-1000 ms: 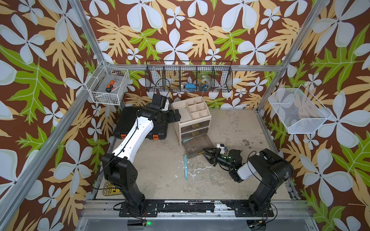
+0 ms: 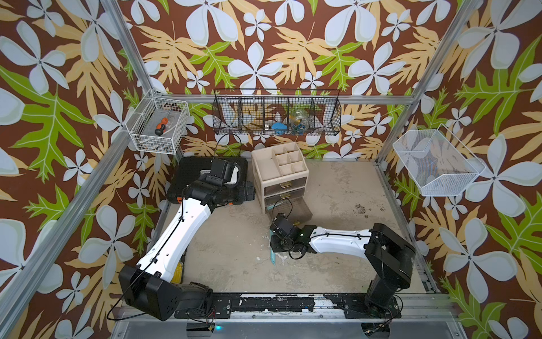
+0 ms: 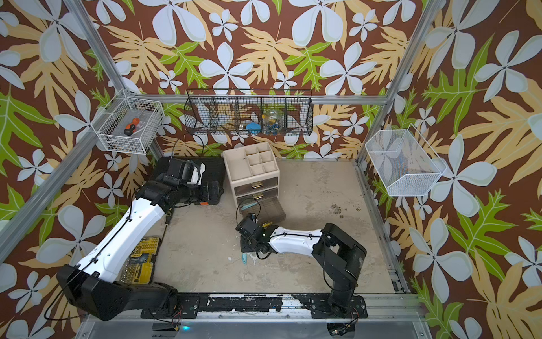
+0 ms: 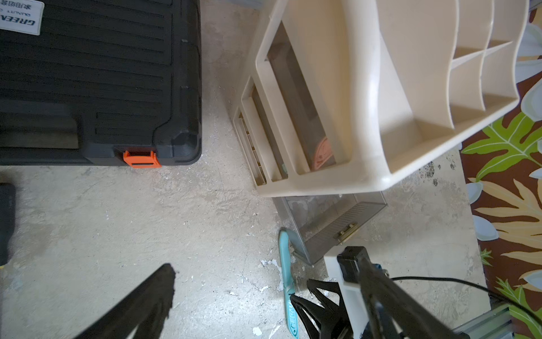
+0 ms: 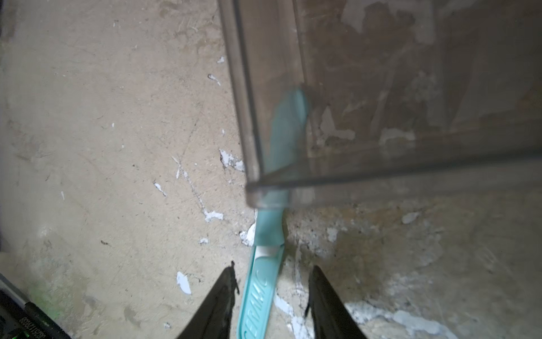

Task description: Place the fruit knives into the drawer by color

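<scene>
A teal fruit knife lies on the table, partly seen through the clear front corner of the pulled-out lower drawer. My right gripper is open over it, fingers either side of the handle, apparently not closed on it. The beige organizer shows a teal piece in its lower level in the top views and an orange piece behind the upper drawer opening in the left wrist view. My left gripper hangs open above the black case and organizer's left side.
The black case lies left of the organizer. A yellow tool set is at the left edge. Wire baskets hang on the back and side rails. The table right of the organizer is clear.
My right arm has swung left from beside the drawer to over the teal knife, its gripper turning downward. My left arm has drawn back slightly toward the left and front.
</scene>
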